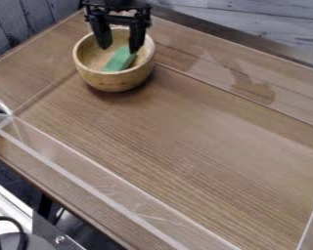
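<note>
A round wooden bowl [111,78] sits near the back left of the table, with a green object [120,60] lying inside it. My black gripper [118,39] reaches down from the top edge over the bowl, its two dark fingers spread apart, one on each side above the bowl's inside. The gripper is open, with nothing seen held between the fingers; whether it touches the green object I cannot tell.
The wooden table [199,156] is bare across the middle, right and front. A grey plank wall [238,20] runs behind it. At the lower left edge are dark and grey fixtures and a small blue item, partly out of view.
</note>
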